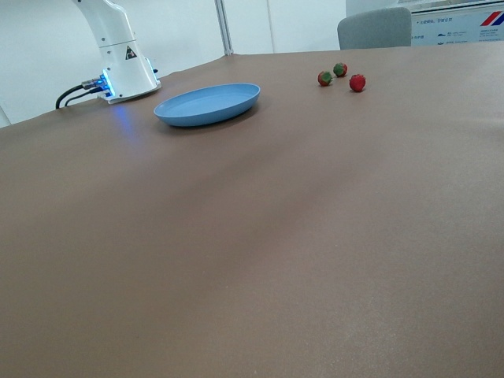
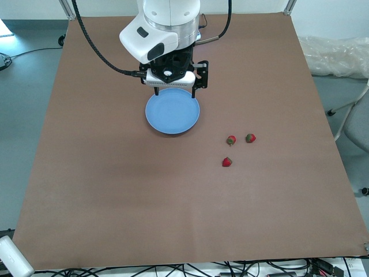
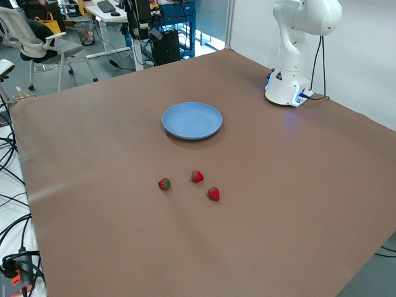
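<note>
A round blue plate lies on the brown table. Three strawberries form a loose group beside it, all apart from the plate. The gripper hangs at the top of the left view, above or behind the plate's far edge, seen from behind its black housing; whether it is open or shut is unclear. The top and right views show only the white arm, with the gripper out of frame.
The brown table is otherwise bare, with wide free room around the plate and berries. Cables run along the edge nearest the left camera. A grey chair and plastic wrapping are off the table.
</note>
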